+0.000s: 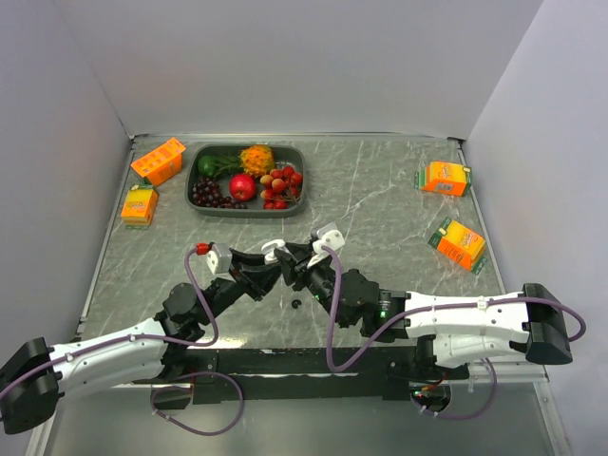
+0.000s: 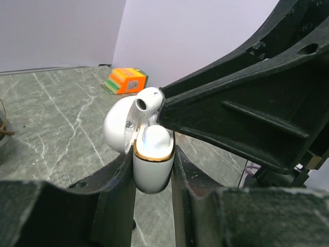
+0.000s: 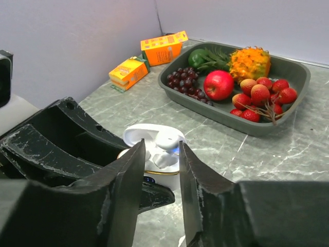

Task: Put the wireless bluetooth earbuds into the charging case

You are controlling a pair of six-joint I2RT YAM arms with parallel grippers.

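Note:
A white charging case (image 2: pixel 153 167) with gold trim and open lid is clamped in my left gripper (image 1: pixel 270 264), seen in the left wrist view and at the centre of the top view. My right gripper (image 1: pixel 289 256) is directly at the case from the right; in the right wrist view its fingertips are at a white earbud (image 3: pixel 167 140) sitting over the case's opening. Whether the bud is seated, and whether the right fingers grip it, I cannot tell.
A grey tray (image 1: pixel 245 211) of fruit stands at the back. Orange boxes (image 1: pixel 444 178) lie along both sides of the marble table. A small dark object (image 1: pixel 295 304) lies in front of my grippers.

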